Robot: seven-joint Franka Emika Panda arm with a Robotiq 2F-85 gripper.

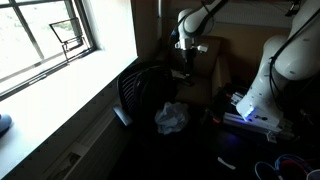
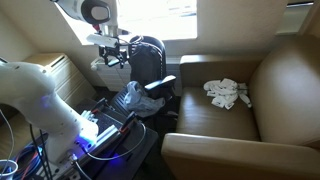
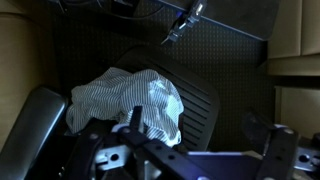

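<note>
A crumpled white cloth (image 3: 130,100) lies on the dark seat of the office chair (image 3: 200,105) in the wrist view. The same cloth (image 2: 138,99) shows on the chair in exterior view 2, and exterior view 1 has this cloth (image 1: 172,117) near its middle. Above the chair, clear of the cloth, hangs my gripper (image 1: 186,68). It is open and nothing shows between its fingers; they reach in dark along the bottom of the wrist view. On the brown sofa sits another white cloth (image 2: 226,93).
A brown sofa (image 2: 215,150) stands beside the chair. The chair's black backrest (image 2: 148,60) rises near the window wall, and its armrest (image 3: 30,130) borders the cloth's left side in the wrist view. A white sill (image 1: 70,90) runs along the window.
</note>
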